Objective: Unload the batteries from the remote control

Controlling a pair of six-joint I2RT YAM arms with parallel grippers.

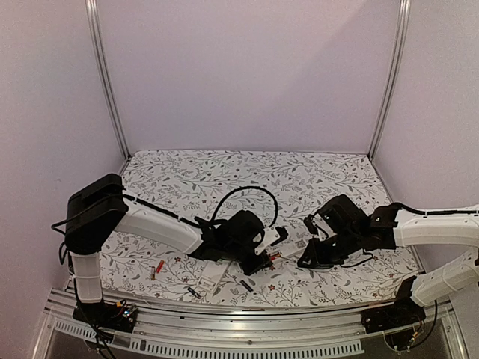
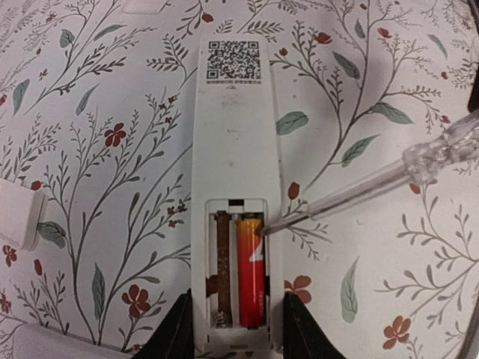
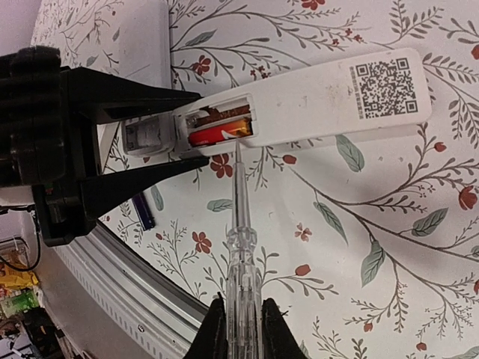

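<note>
The white remote control point(image 2: 236, 134) lies back side up with its battery bay uncovered. My left gripper is shut on the bay end, one finger on each long side. A red and orange battery point(image 2: 251, 284) sits in one slot. The other slot shows a narrow dark brown strip point(image 2: 223, 262); whether that is a battery I cannot tell. My right gripper is shut on a clear-handled screwdriver point(image 3: 242, 247), whose thin tip reaches the red battery's end at the bay's edge.
Beside the left gripper lies another white object point(image 3: 146, 45). Small loose batteries lie near the front: a red one point(image 1: 159, 266), a dark one point(image 1: 247, 286) and another dark one point(image 1: 194, 292). The back of the table is clear.
</note>
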